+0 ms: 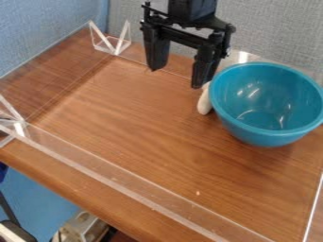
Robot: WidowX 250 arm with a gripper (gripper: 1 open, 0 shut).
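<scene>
My black gripper [179, 59] hangs over the back of the wooden table, its two fingers wide apart with nothing between them. A teal bowl [265, 117] sits at the right of the table. A small white object [205, 102] lies just left of the bowl, partly hidden behind it; I cannot tell what it is.
Clear plastic edging runs along the front of the table [127, 132], whose middle and left are clear. A clear plastic bracket [109, 40] stands at the back left. Padded walls bound the back and left. A metal fitting [78, 227] sits below the front edge.
</scene>
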